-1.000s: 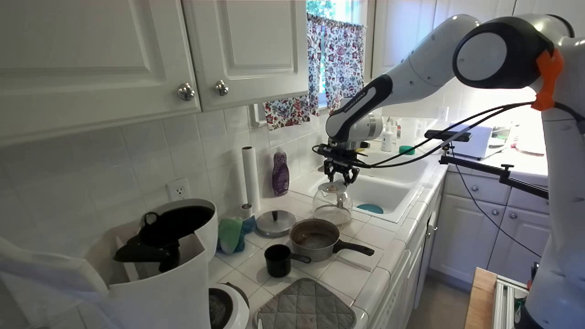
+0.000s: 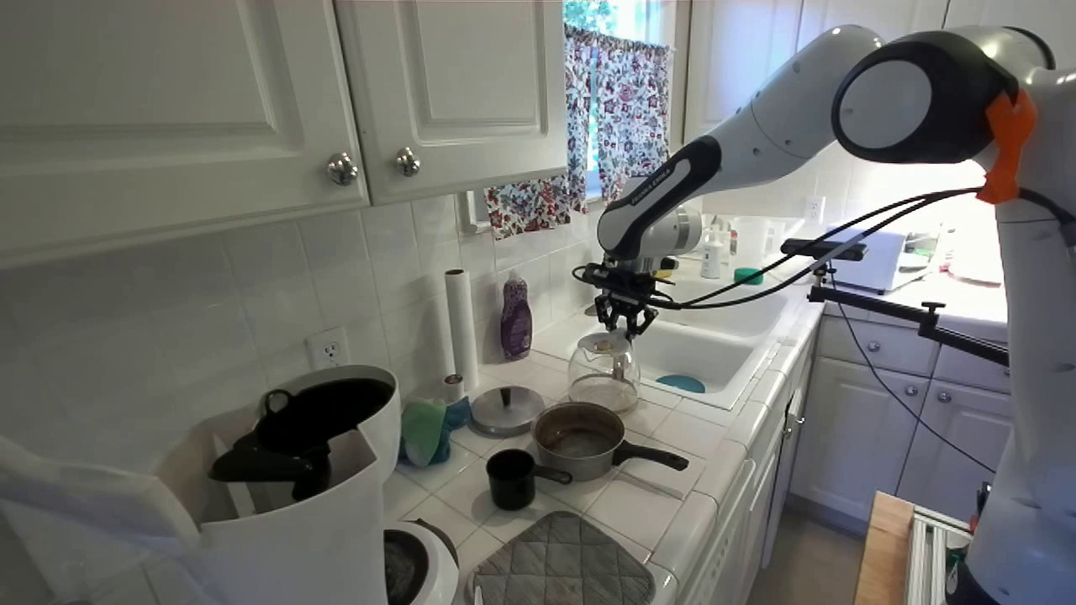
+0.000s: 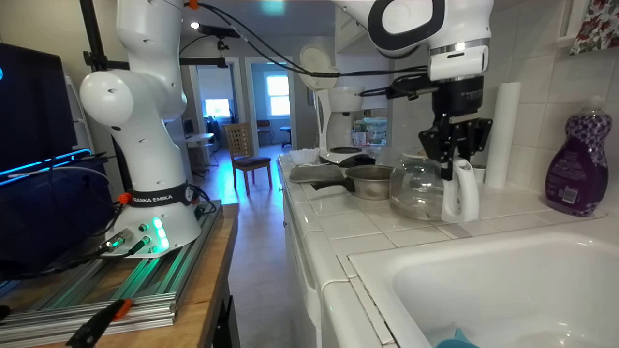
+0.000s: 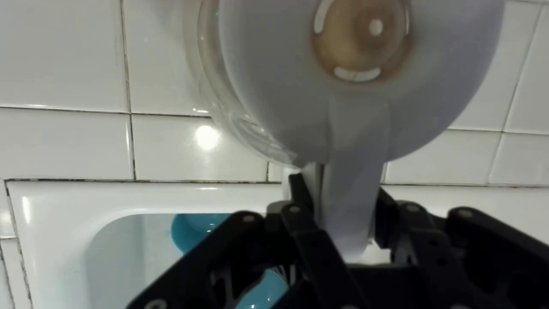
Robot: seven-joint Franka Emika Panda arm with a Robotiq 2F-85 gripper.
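Note:
A glass coffee carafe with a white lid and handle is upright at the counter, close to the sink. In exterior view 2 its clear body is left of its white handle. My gripper points down from above, shut on that handle. From the wrist, the pale lid fills the upper middle and the handle runs between the black fingers. Whether the carafe's base touches the tiles is hard to tell.
A saucepan sits close in front of the carafe, beside a black cup and a metal lid. Purple soap stands by the wall. The white sink contains something blue.
The gripper has closed and the carafe has shifted very slightly left in exterior view 1. The saucepan and other counter items have stayed put.

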